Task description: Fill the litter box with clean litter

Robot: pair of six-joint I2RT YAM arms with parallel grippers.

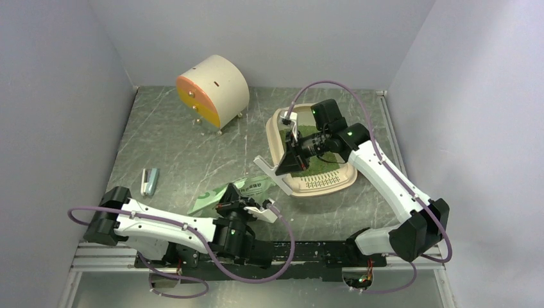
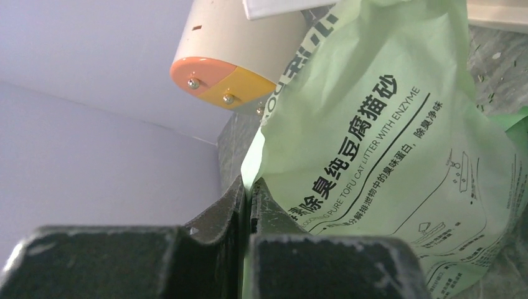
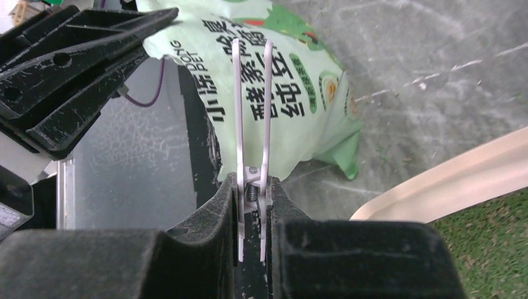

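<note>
A green litter bag (image 2: 373, 156) printed "cat litter" lies low at the front middle in the top view, my left gripper shut on its edge. The bag (image 3: 280, 106) also shows below my right gripper, which is shut on a pale clip with two long prongs (image 3: 268, 81), held above the litter box's near-left rim. The cream litter box (image 1: 321, 185) at the right has green granules (image 1: 311, 165) on its floor, partly hidden by my right arm.
A cream cylinder (image 1: 224, 90) with an orange-and-yellow end stands at the back left. A blue-grey stapler (image 1: 150, 181) lies at the left. Bare table is between them; walls enclose the sides and back.
</note>
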